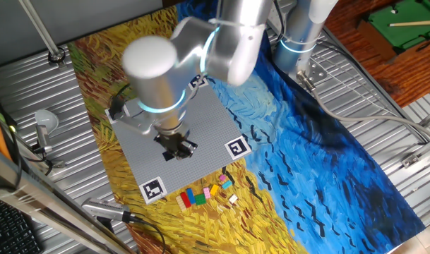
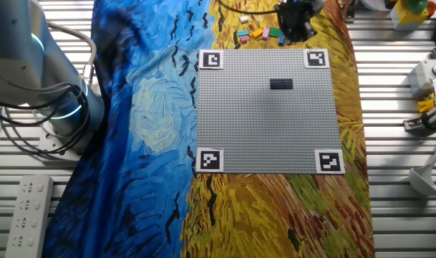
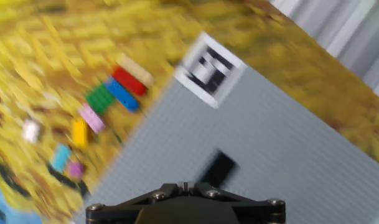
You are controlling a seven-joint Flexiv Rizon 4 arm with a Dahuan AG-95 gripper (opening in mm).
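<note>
A long black brick (image 2: 281, 84) rests on the grey baseplate (image 2: 268, 140), toward the side with the loose bricks. My gripper (image 1: 186, 149) hangs over the plate in exterior view 1 and partly covers that brick there. In the wrist view the gripper looks shut, its fingers meeting at the bottom centre with nothing visible between them. Just beyond them lies the black brick (image 3: 218, 168), its near end close to the gripper's outline and the picture blurred. I can make out the gripper at the top edge of exterior view 2.
Beside the plate on the yellow cloth lie several loose bricks, among them a red brick (image 3: 129, 81), a blue brick (image 3: 122, 95), a green brick (image 3: 100, 99) and a white brick (image 3: 31, 130). A webcam (image 1: 107, 210) stands at the cloth's edge. Otherwise the plate is bare.
</note>
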